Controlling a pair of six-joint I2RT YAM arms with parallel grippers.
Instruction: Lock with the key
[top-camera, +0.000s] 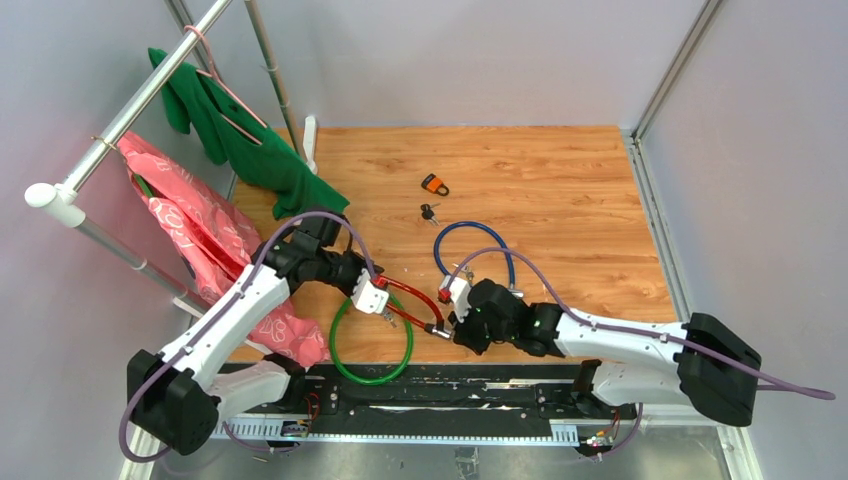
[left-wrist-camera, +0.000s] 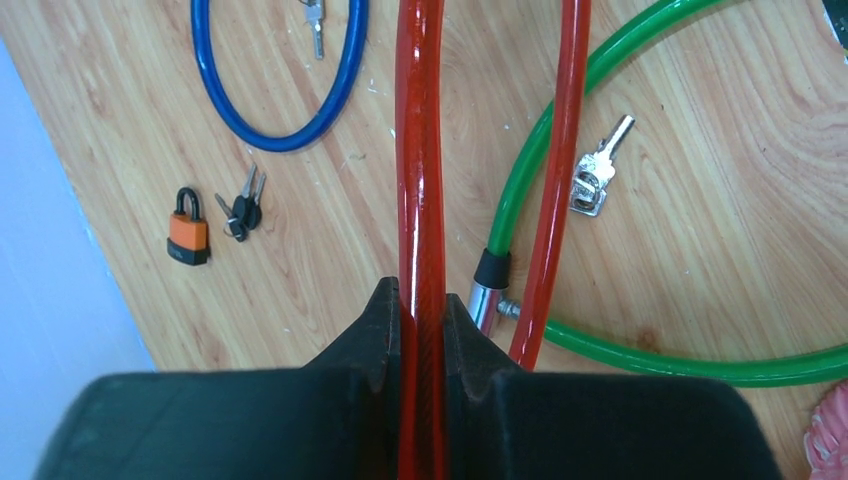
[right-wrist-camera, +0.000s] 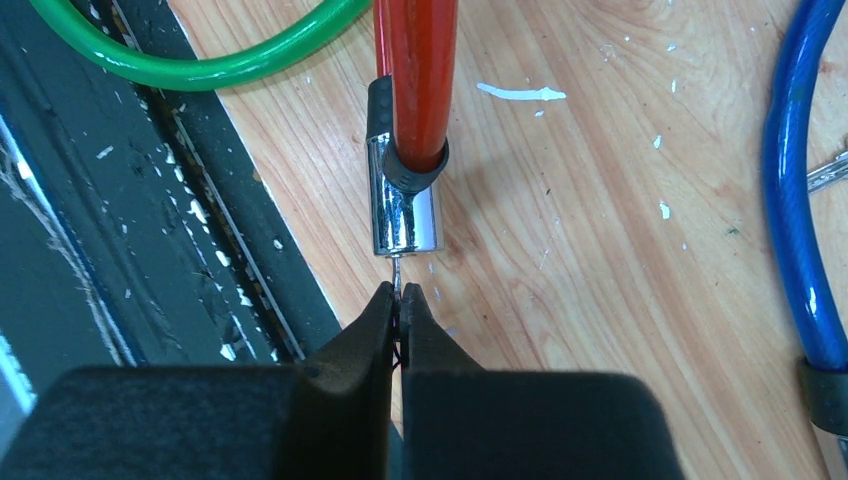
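Observation:
My left gripper is shut on the red cable lock (left-wrist-camera: 420, 150), whose loop runs toward my right gripper in the top view. In the right wrist view the lock's chrome cylinder (right-wrist-camera: 405, 220) hangs with its end facing my right gripper. That gripper is shut on a thin silver key (right-wrist-camera: 397, 270), which reaches to the cylinder's end face; how far it sits in the keyhole is hidden.
A green cable lock (top-camera: 340, 355) and blue cable lock (top-camera: 460, 225) lie on the wooden board, with loose keys (left-wrist-camera: 595, 170) and an orange padlock (top-camera: 434, 184). A clothes rack (top-camera: 140, 100) stands at the left; the back right is clear.

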